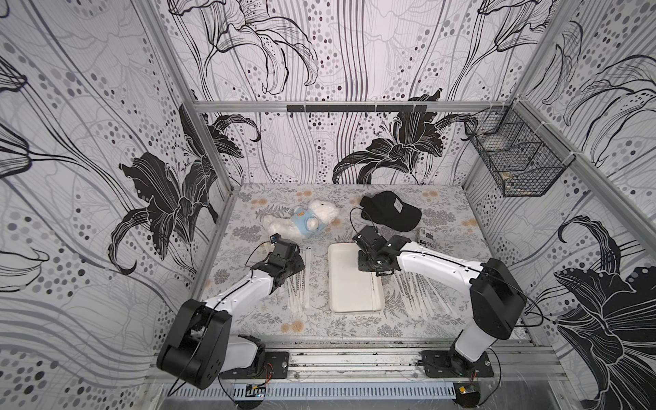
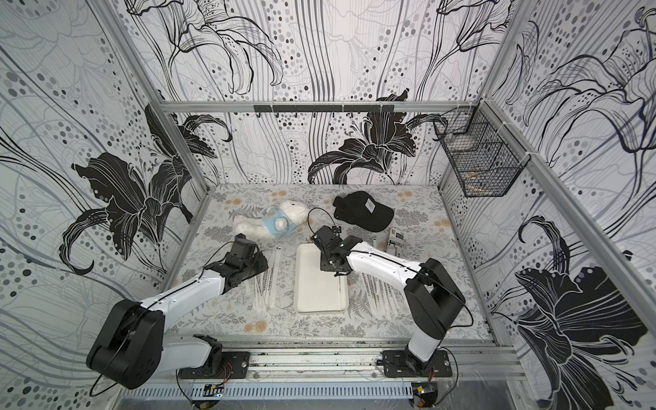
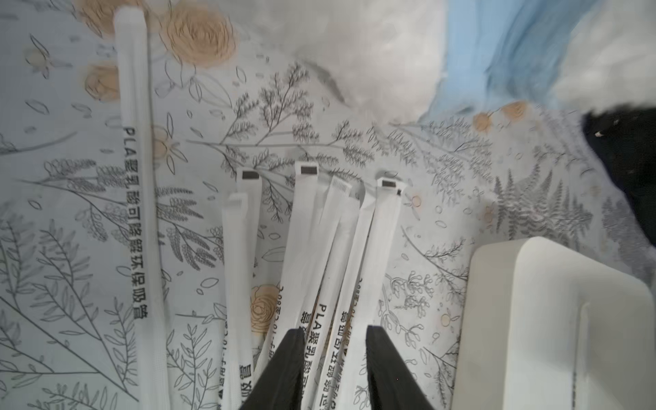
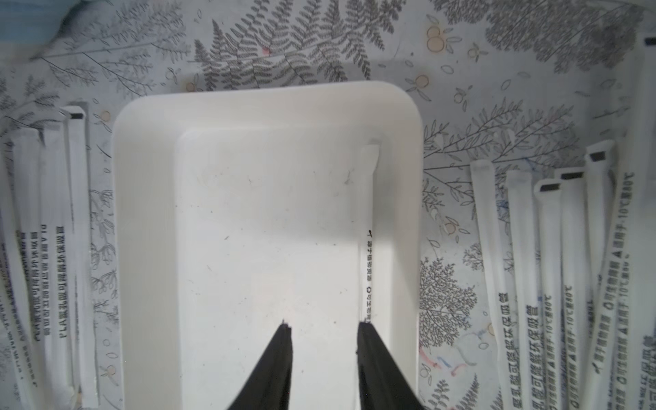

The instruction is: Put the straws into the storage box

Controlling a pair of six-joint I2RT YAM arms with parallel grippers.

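The white storage box (image 4: 147,259) sits mid-table, one paper-wrapped straw (image 4: 366,205) lying along its right inner side. To its left, several wrapped straws (image 3: 297,239) lie close together, and a lone straw (image 3: 140,205) lies farther left. More straws (image 4: 526,273) are to the right of the box. My left gripper hangs above the left bunch, part open, with straws visible beyond the gap and none clearly gripped. Over the box, my right gripper is open and empty, its fingers left of the boxed straw.
A white plush toy with blue clothing (image 1: 307,220) lies behind the left straws. A black cap (image 1: 393,210) is at the back right, a small printed item (image 1: 425,237) in front of it. The wire basket (image 1: 516,153) hangs on the right wall.
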